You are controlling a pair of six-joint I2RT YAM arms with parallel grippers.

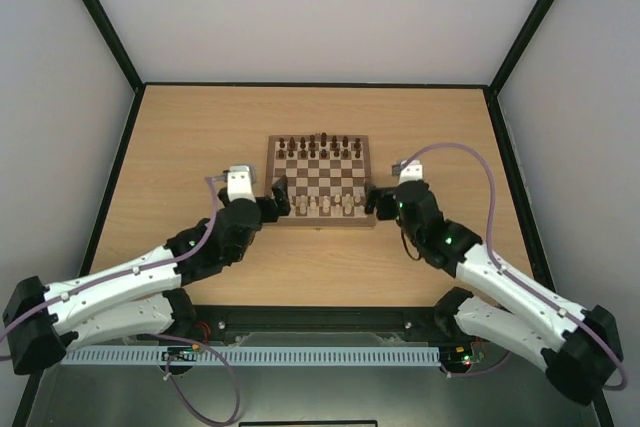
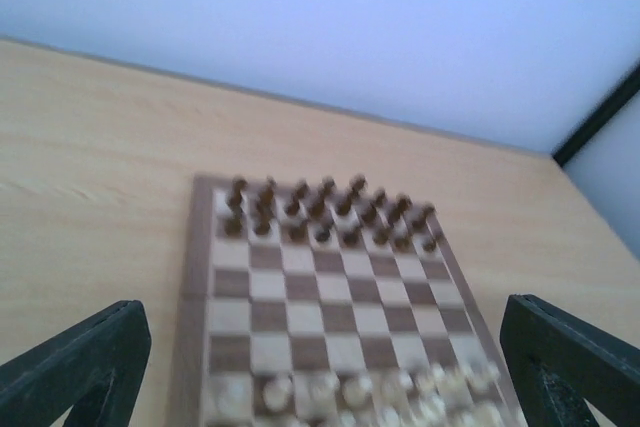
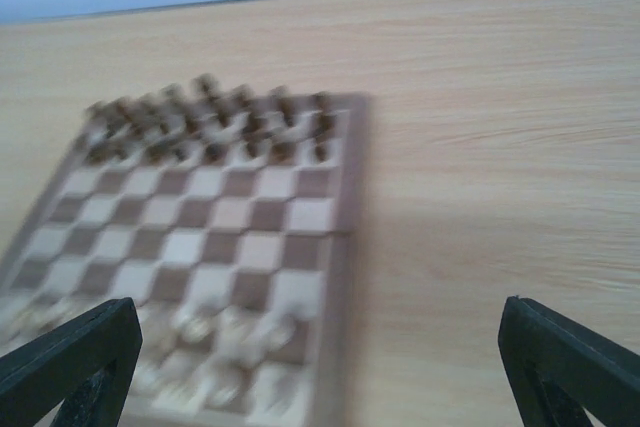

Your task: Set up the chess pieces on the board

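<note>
The chessboard [image 1: 320, 181] lies flat in the middle of the table. Dark pieces [image 1: 323, 146] stand in two rows along its far side, and white pieces [image 1: 325, 205] in two rows along the near side. My left gripper is open, its fingers wide apart over the board's near left, with nothing between them. At the near right, my right gripper also stands open and empty. Both wrist views are blurred, so single white pieces are hard to make out there.
Bare wooden table [image 1: 440, 127] surrounds the board on all sides, with no loose pieces in sight. White walls [image 1: 320, 17] close off the back and sides.
</note>
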